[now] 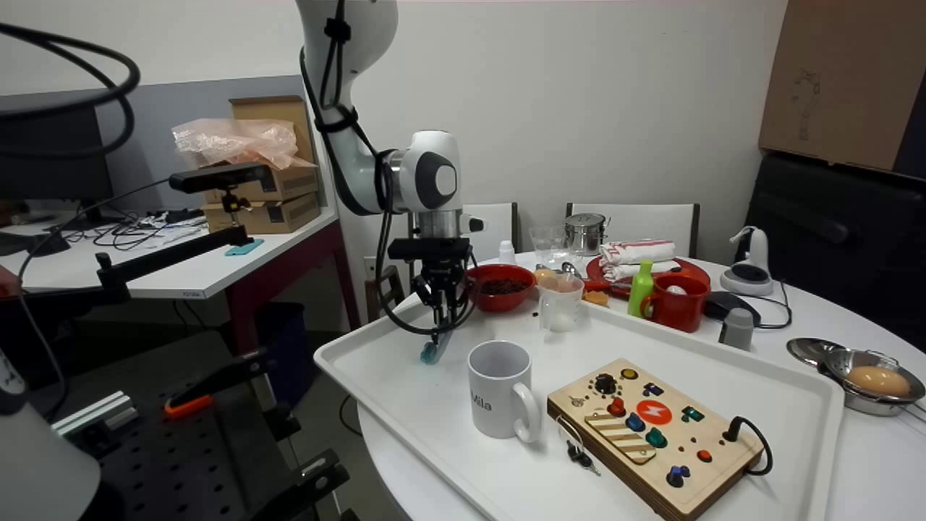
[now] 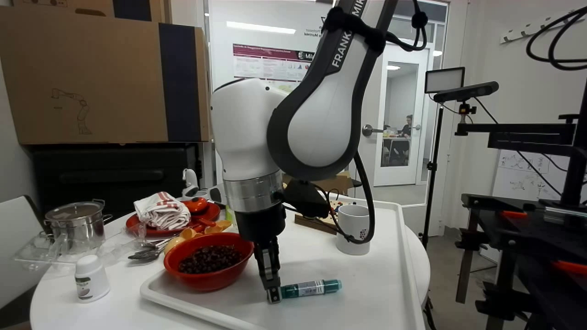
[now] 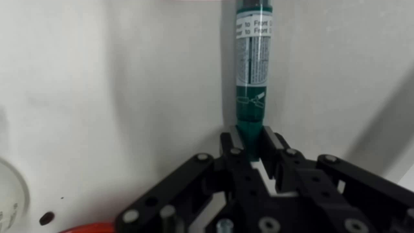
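Note:
A teal marker with a white label (image 2: 311, 288) lies along the white tray (image 2: 379, 286), its far end pointing away from my gripper (image 2: 274, 294). In the wrist view the marker (image 3: 253, 58) runs up from between my fingers. The gripper is shut on its near teal end, one finger on each side. Seen from exterior view 1, the gripper (image 1: 443, 325) is at the tray's back left, partly hidden by a cable loop, and only the marker's teal tip (image 1: 429, 352) shows clearly.
A red bowl of dark beans (image 2: 212, 261) stands close beside the gripper. On the tray are a white mug (image 1: 500, 389), a wooden box with knobs (image 1: 660, 434) and a clear cup (image 1: 560, 302). Bare tray surface lies around the marker's far end.

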